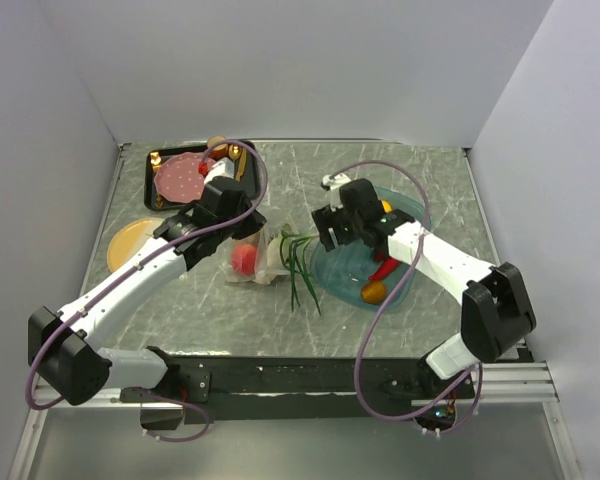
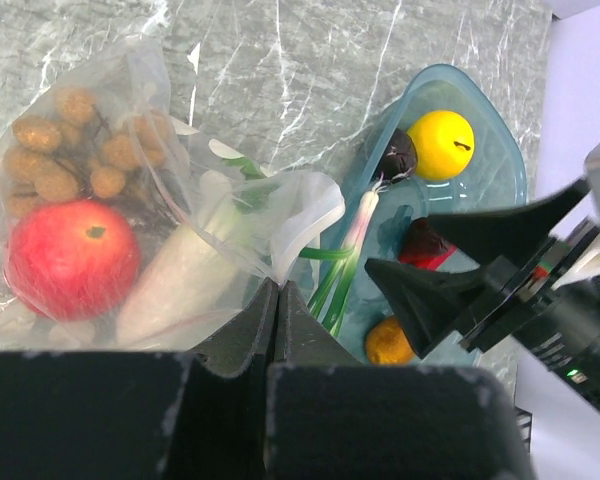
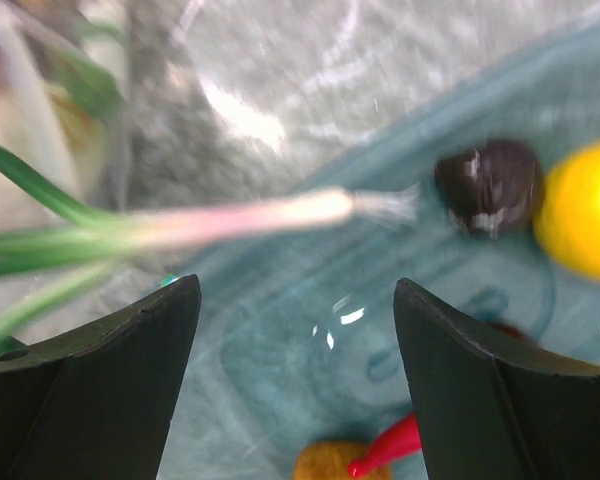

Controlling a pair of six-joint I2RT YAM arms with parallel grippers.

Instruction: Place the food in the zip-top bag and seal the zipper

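A clear zip top bag [image 2: 75, 175] lies on the counter with a tomato [image 2: 72, 258], several brown pieces and a long pale vegetable [image 2: 180, 280] inside. My left gripper is shut on the bag's edge near its mouth. The green onion [image 3: 220, 222] rests outside the bag: its root end leans over the blue bin's rim, while its green leaves [image 1: 296, 275] trail down at the bag's mouth. Over the bin, my right gripper stands open with nothing between its fingers, just to the root side of the onion.
The blue bin [image 2: 477, 95] holds a yellow fruit [image 2: 441, 144], dark round pieces, a red pepper [image 1: 384, 269] and an orange-brown item [image 2: 388, 342]. A black tray [image 1: 156, 203] and a yellow plate [image 1: 126, 240] are at the left. The front counter is clear.
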